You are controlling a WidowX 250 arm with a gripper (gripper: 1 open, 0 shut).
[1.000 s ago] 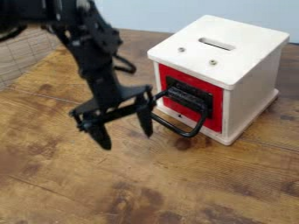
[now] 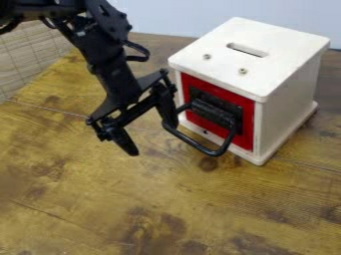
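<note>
A white box (image 2: 285, 105) with a slot and two knobs on top stands at the right, its red front panel (image 2: 250, 115) carrying a black plate with a black looped handle (image 2: 200, 145) hanging out toward the left. My black gripper (image 2: 148, 124) is open beside the handle's left side, one finger reaching down toward the table, the other raised close to the handle. Whether it touches the handle is hard to tell.
The wooden table (image 2: 120, 209) is clear in the front and lower left. A tiled pale surface lies beyond its left edge, and a white wall stands behind.
The gripper has shifted slightly from a second ago, when it was blurred, and now sits a little differently angled beside the handle. The box looks unmoved.
</note>
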